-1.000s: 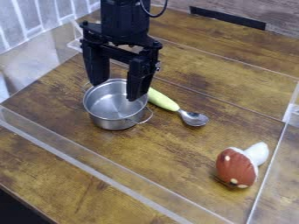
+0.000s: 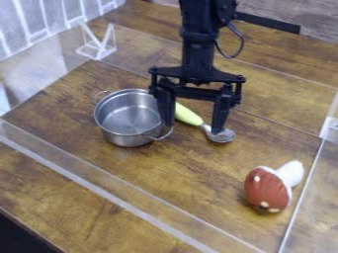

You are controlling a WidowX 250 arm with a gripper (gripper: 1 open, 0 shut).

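Observation:
My black gripper (image 2: 196,99) is open above the middle of the table, just right of a steel pot (image 2: 126,126) with wire handles. Its fingers hang over a metal spoon with a pale green handle (image 2: 219,134) lying on the wood; whether they touch anything is unclear. A toy mushroom (image 2: 268,190) with a red spotted cap and white stem lies at the front right.
The wooden table (image 2: 145,198) is otherwise clear at the front and back right. A small white rack (image 2: 97,44) stands at the back left, and clear panels border the work area.
The arm and gripper have moved down and right, away from over the pot, which is now fully visible. The objects on the table look unmoved.

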